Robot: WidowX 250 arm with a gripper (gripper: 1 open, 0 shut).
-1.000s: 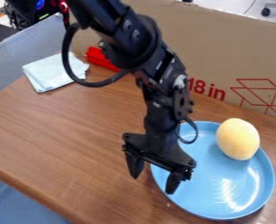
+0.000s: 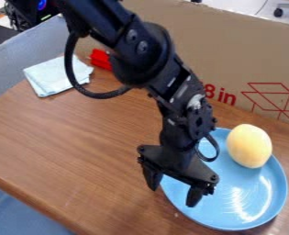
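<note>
My black gripper [image 2: 173, 184] hangs low over the left part of a light blue plate [image 2: 245, 207], its two fingers pointing down and spread apart. I see nothing clearly held between them, though the space between is partly hidden. A pale yellow oval object [image 2: 250, 145] rests on the back of the plate, to the right of my gripper.
A folded white cloth [image 2: 55, 75] lies at the back left, with a red object [image 2: 100, 59] partly behind my arm. A cardboard box [image 2: 232, 55] stands along the back. The wooden table [image 2: 73, 156] is clear on the left.
My gripper has shifted slightly right over the last second. The plate and the yellow object look unmoved.
</note>
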